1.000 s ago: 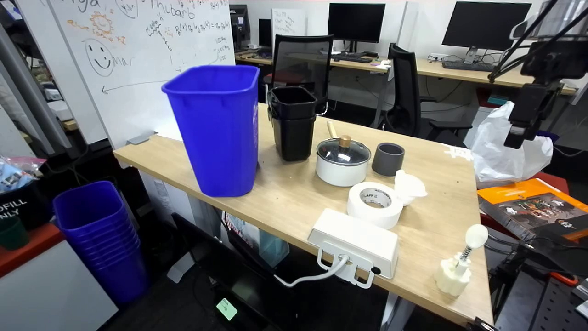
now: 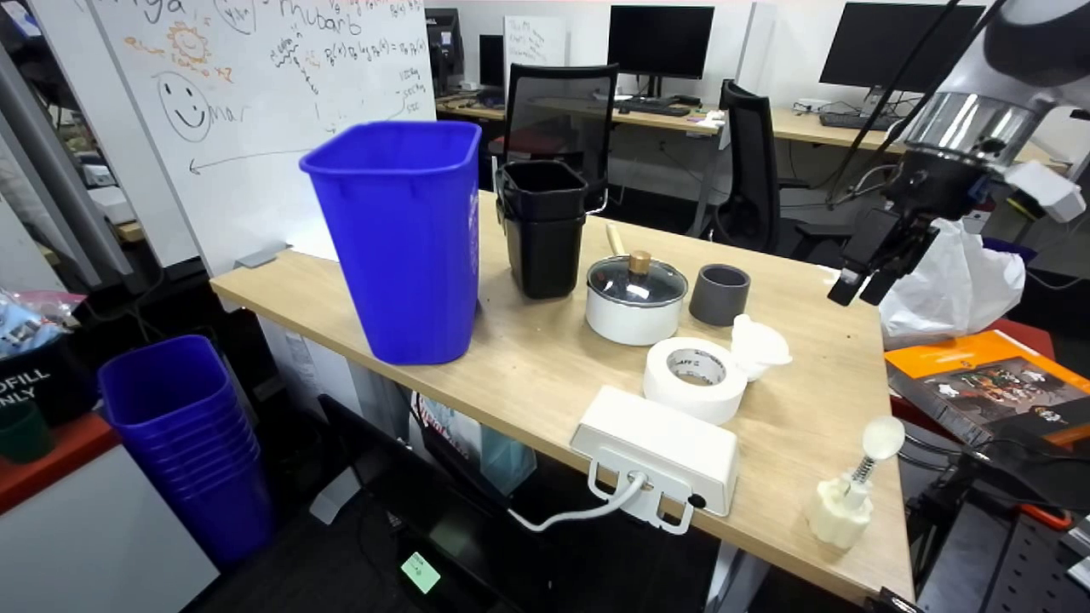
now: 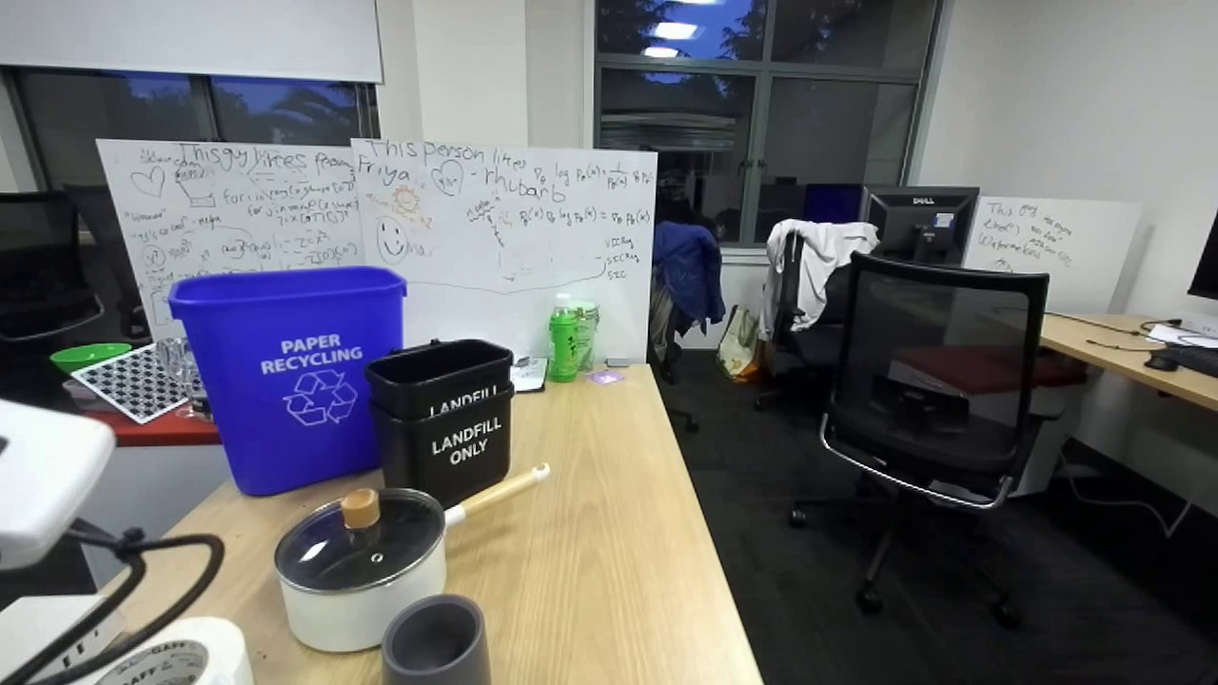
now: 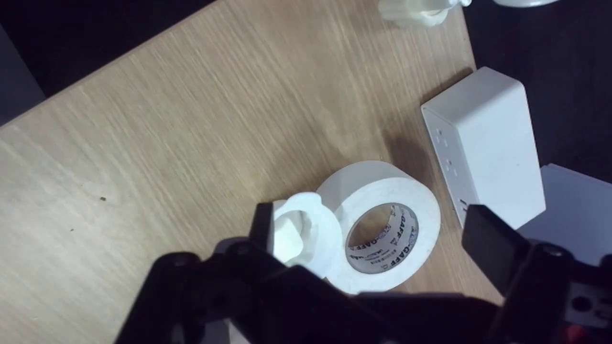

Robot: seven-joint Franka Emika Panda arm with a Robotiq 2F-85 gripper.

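Observation:
My gripper (image 2: 860, 289) hangs in the air over the right edge of the table, its fingers open with nothing held. In the wrist view the gripper has its fingers spread wide; a roll of white gaffer tape (image 4: 396, 266) and a white funnel-like piece (image 4: 328, 241) show beyond and below them on the table. In exterior view 1 the tape roll (image 2: 677, 392) lies flat, touching or nearly touching the white piece (image 2: 758, 347). A dark grey cup (image 2: 719, 296) stands behind them. Beside it is a white lidded pot (image 2: 628, 315).
A white power box (image 2: 659, 444) sits at the front edge, and a cream pump-like item (image 2: 843, 511) at the near right corner. The tall blue bin (image 2: 409, 255) and black bins (image 2: 547, 245) stand at the left. Bare tabletop (image 2: 817, 378) lies right of the tape.
The arm has swung left in exterior view 1, towards the table, and the gripper is lower and tilted. The objects on the table have stayed put.

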